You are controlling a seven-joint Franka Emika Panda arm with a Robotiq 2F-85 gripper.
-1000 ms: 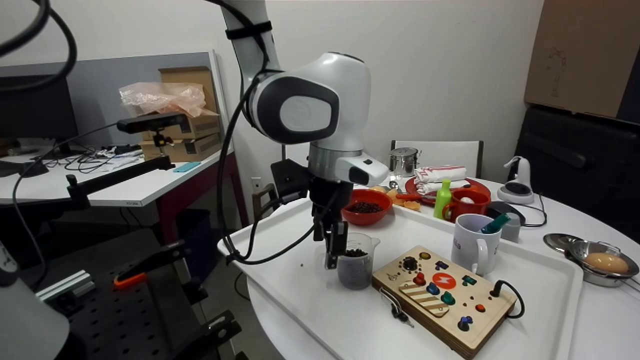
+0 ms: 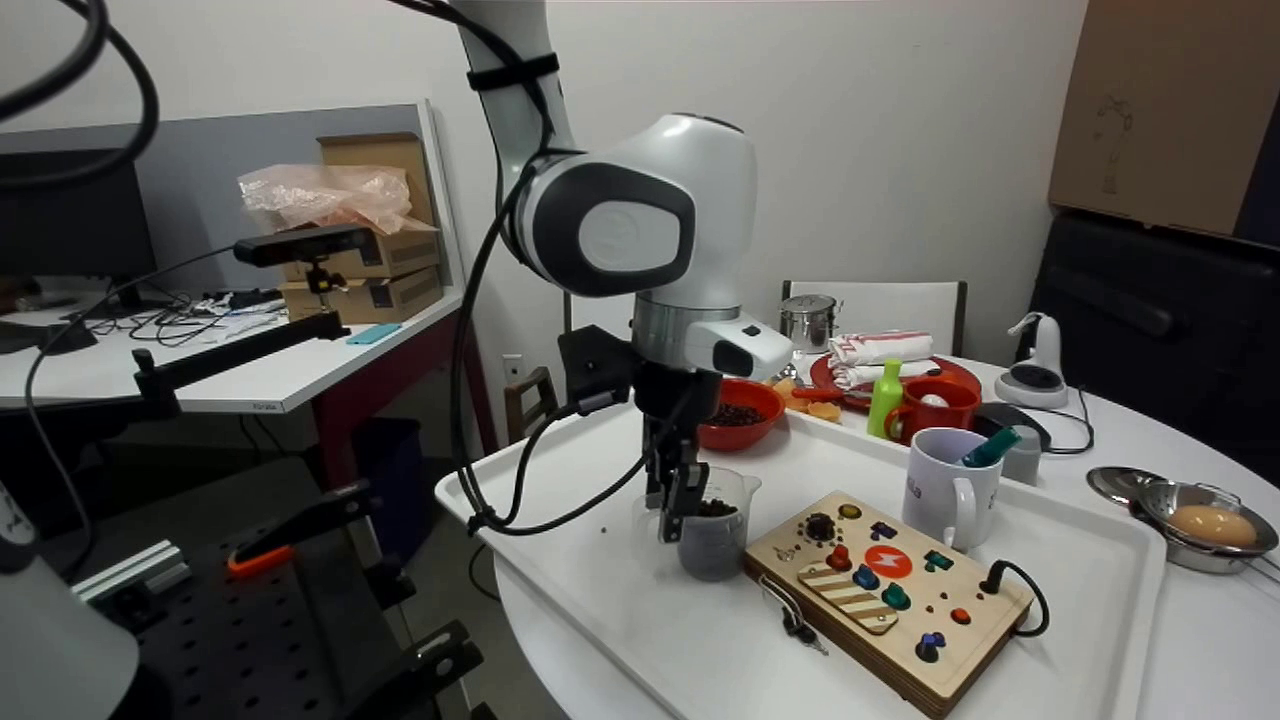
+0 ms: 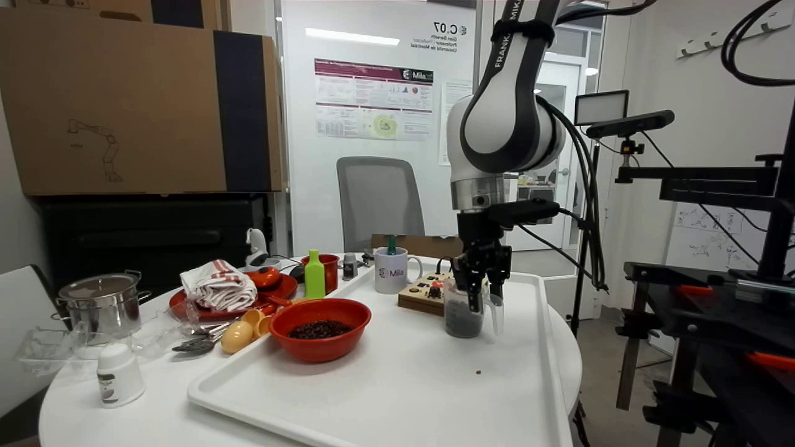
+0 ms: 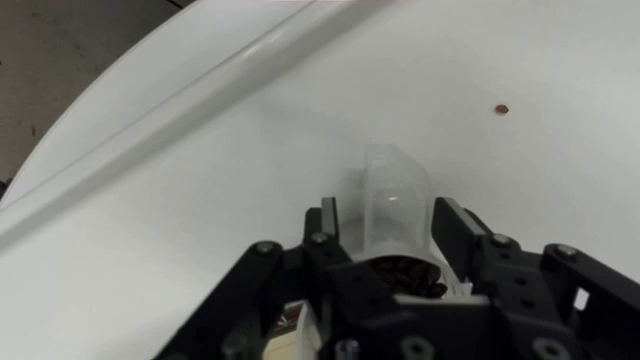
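Note:
A clear measuring cup with dark beans inside stands upright on the white tray. Its clear handle lies between my two fingers in the wrist view, with a gap visible on the left side. My gripper is part open around that handle, and the right finger is close to it. From the side, the gripper points down at the cup's near rim. More dark beans fill a red bowl farther along the tray.
Beside the cup lies a wooden panel with knobs and a cable. A white mug stands behind it. One loose bean rests on the tray. Much of the tray near the bowl is bare.
The arm has shifted slightly right and lower in exterior view 1, bringing the gripper closer over the cup. The cup has barely moved, if at all.

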